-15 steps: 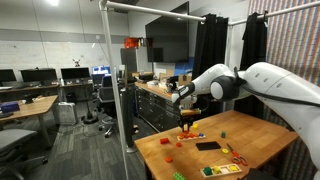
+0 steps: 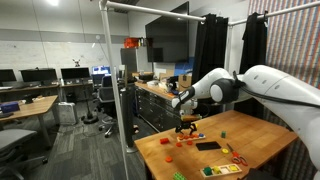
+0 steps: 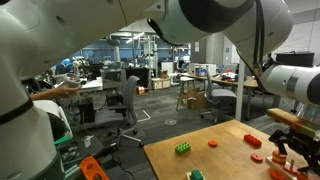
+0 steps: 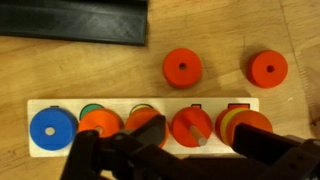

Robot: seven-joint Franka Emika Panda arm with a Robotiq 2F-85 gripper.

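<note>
A pale wooden board (image 4: 100,150) with pegs runs across the lower part of the wrist view. From left to right it carries a blue disc (image 4: 53,129), orange discs (image 4: 101,123), a red disc (image 4: 187,125) and a stack of red and yellow rings (image 4: 250,122). My gripper is open, its dark fingers on either side of the red disc with a gap to each. A peg (image 4: 198,134) shows in that disc. Whether the fingertips are above or level with it, I cannot tell.
Two loose red discs (image 4: 182,68) (image 4: 267,69) lie on the wooden table beyond the board. A black tray (image 4: 75,20) lies at the upper left of the wrist view. Green blocks (image 3: 182,148) and scissors (image 2: 237,157) are elsewhere on the table.
In exterior view 1 the gripper's fingers look further apart than before. The arm and the objects on the table otherwise look nearly the same.
</note>
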